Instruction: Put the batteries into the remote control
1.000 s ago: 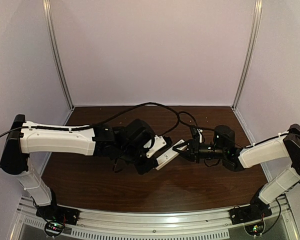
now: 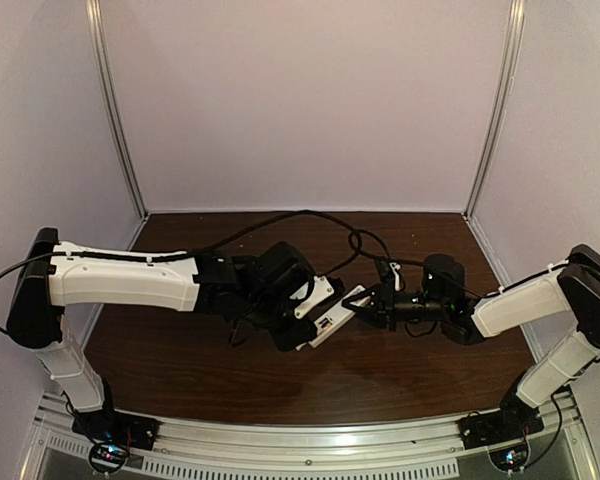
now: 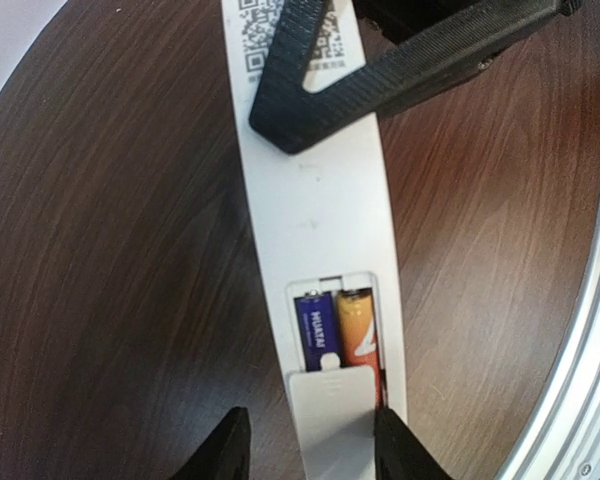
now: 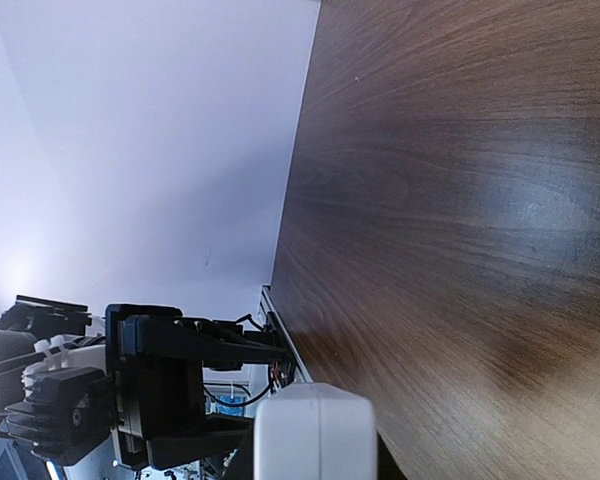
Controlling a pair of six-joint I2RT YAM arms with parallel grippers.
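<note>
My right gripper is shut on the white remote control, held aloft over the table. In the left wrist view the remote shows its battery compartment with a blue battery and an orange battery side by side; a white cover lies over their lower part. My left gripper is part open at the cover, one finger on either side. In the right wrist view the remote's white end fills the bottom centre.
The wooden tabletop is clear around both arms. Black cables loop above it behind the grippers. Pale walls and a metal front rail bound the workspace.
</note>
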